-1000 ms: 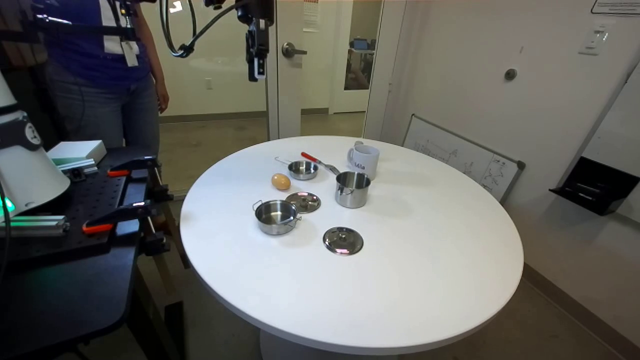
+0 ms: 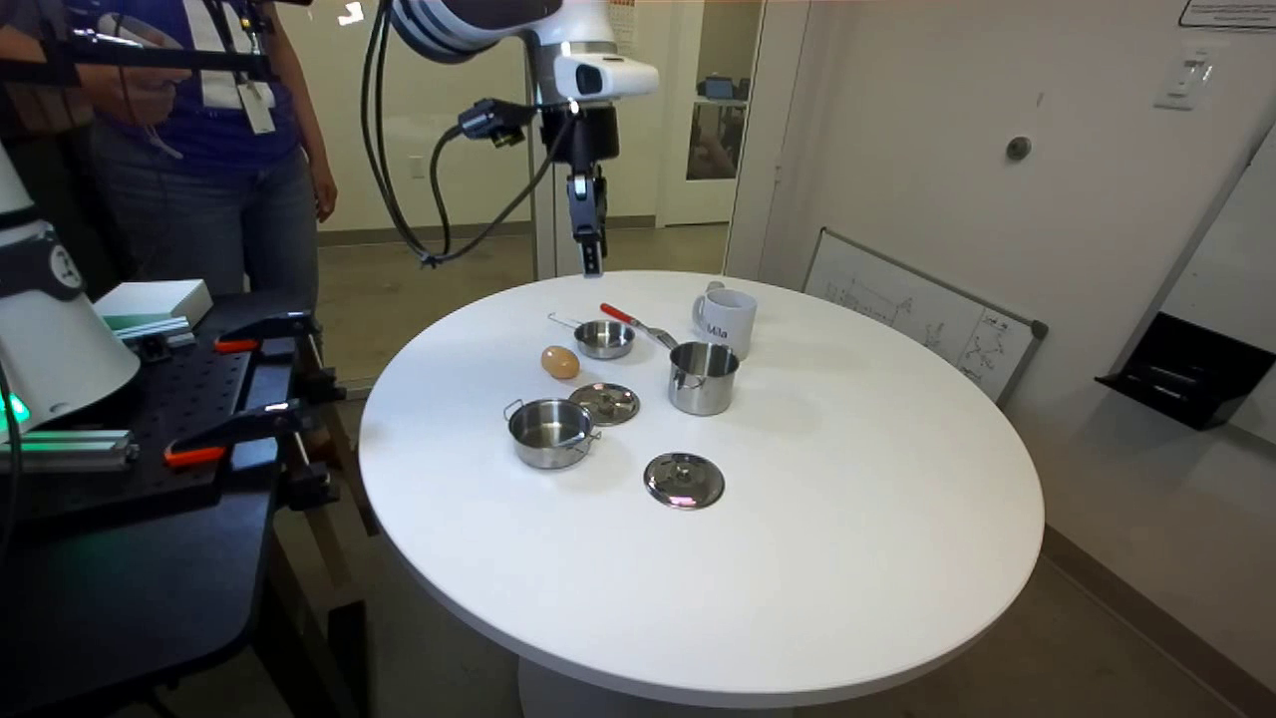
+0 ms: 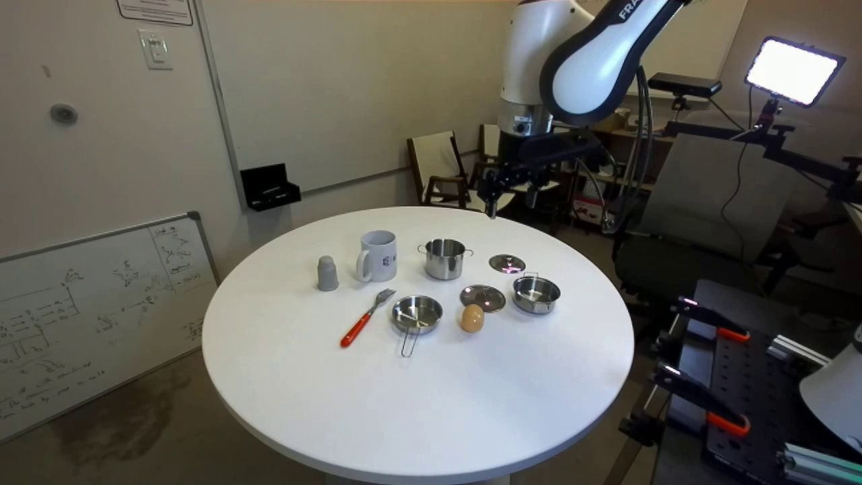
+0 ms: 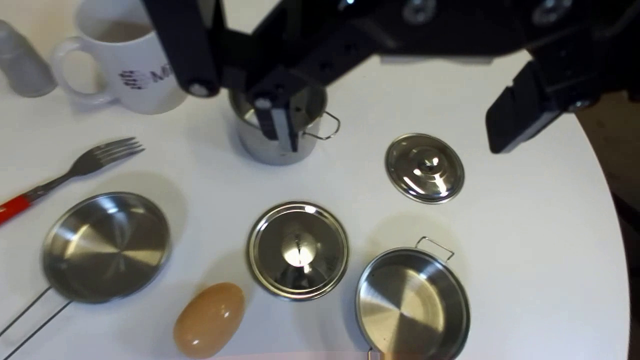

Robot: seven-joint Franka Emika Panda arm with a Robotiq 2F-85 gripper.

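Note:
My gripper stands wide open, with nothing between its fingers, and it hangs well above the table. One finger hides part of the tall two-handled pot (image 4: 282,147) in the wrist view. A knobbed lid (image 4: 424,168) lies to the right of that pot; a second lid (image 4: 298,251) lies closer to the brown egg (image 4: 210,320). The shallow two-handled pot (image 4: 412,305) is empty, as is the small pan (image 4: 107,247) with a wire handle. The red-handled fork (image 3: 368,318) lies beside that pan, near the white mug (image 3: 378,256).
A grey shaker (image 3: 327,275) stands next to the mug. The round white table (image 2: 825,538) is bare along its near side in the first exterior view. Clamps (image 2: 239,431) hold the robot's base on a dark side table; a whiteboard (image 2: 921,311) leans on the wall.
In the first exterior view, the arm and gripper have come down and to the right, lower over the far side of the table. The objects on the table have not moved.

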